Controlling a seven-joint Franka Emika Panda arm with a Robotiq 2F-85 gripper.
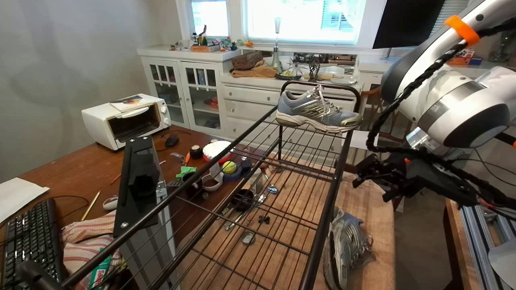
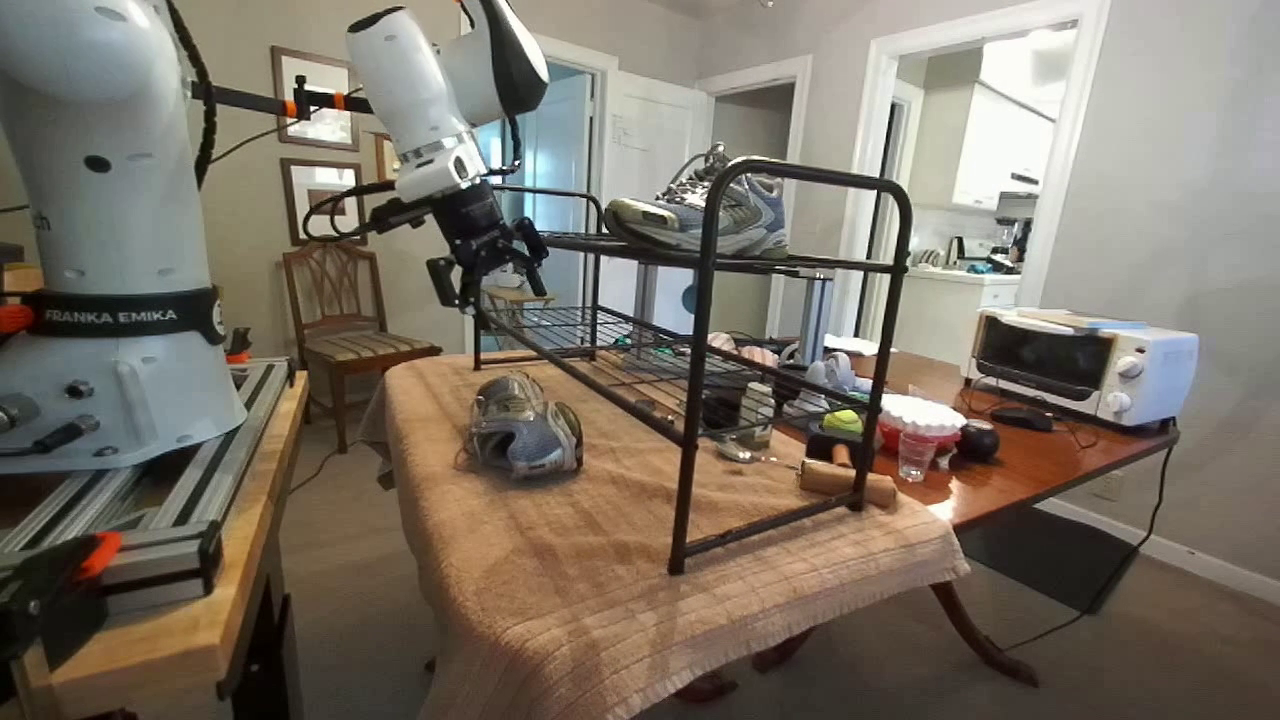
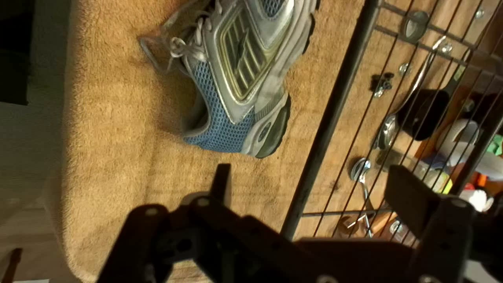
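One grey-blue running shoe rests on the top tier of the black wire rack, at one end. Its mate, a second shoe, is on the tan towel beside the rack; in the wrist view this lower shoe lies on its side, its laces to the left. My gripper hangs above the towel beside the rack, its fingers apart and empty. From the wrist, the gripper's fingers show below the shoe's heel, apart from it, with bare towel between them.
Spoons and other small items lie beneath the rack's wires. A white toaster oven stands on the wooden table beyond. Bare towel extends in front of the lower shoe.
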